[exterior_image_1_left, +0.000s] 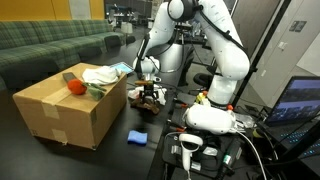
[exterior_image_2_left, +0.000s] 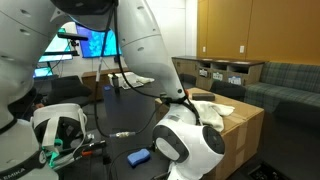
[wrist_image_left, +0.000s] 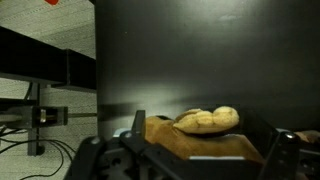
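A brown plush toy (exterior_image_1_left: 148, 104) with a lighter tan part lies on the dark table beside the cardboard box. My gripper (exterior_image_1_left: 147, 88) points down just above it. In the wrist view, the toy's tan part (wrist_image_left: 208, 121) shows between the fingers of my gripper, which stand wide apart. Brown fabric fills the lower edge there; whether the fingers touch it I cannot tell. The toy is hidden behind the arm in exterior view 2.
The cardboard box (exterior_image_1_left: 62, 118) holds an orange ball (exterior_image_1_left: 77, 87), a white cloth (exterior_image_1_left: 100, 75) and other items. A blue block (exterior_image_1_left: 137, 137), also visible as a blue block (exterior_image_2_left: 138, 157), lies on open table. White cloth lies behind the toy.
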